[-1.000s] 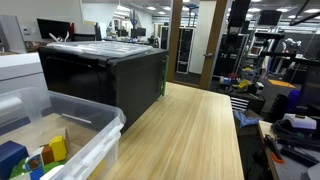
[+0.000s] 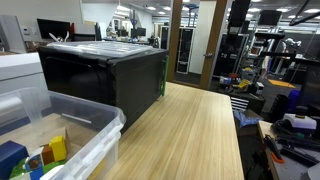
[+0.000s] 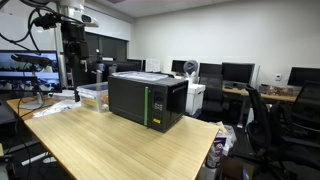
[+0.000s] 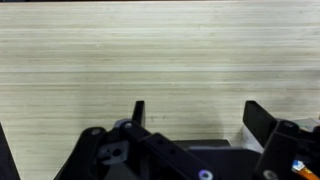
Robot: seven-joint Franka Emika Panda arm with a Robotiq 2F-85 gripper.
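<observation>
My gripper is open above the bare wooden table [image 4: 150, 75] in the wrist view, its two black fingers wide apart with nothing between them. In exterior view 2 the arm [image 3: 72, 35] hangs down at the upper left, well above the tabletop. A black microwave-like box [image 2: 105, 80] stands on the table. Beside it, a clear plastic bin [image 2: 90, 120] holds several coloured blocks, among them a yellow one [image 2: 58, 146] and a blue one [image 2: 12, 155]. One corner of the bin shows at the lower right of the wrist view.
Flat papers or a tray [image 3: 140, 76] lie on top of the black box. The tabletop in front of the box [image 3: 130, 145] is clear. Office chairs [image 3: 275, 125] and desks with monitors stand beyond the table.
</observation>
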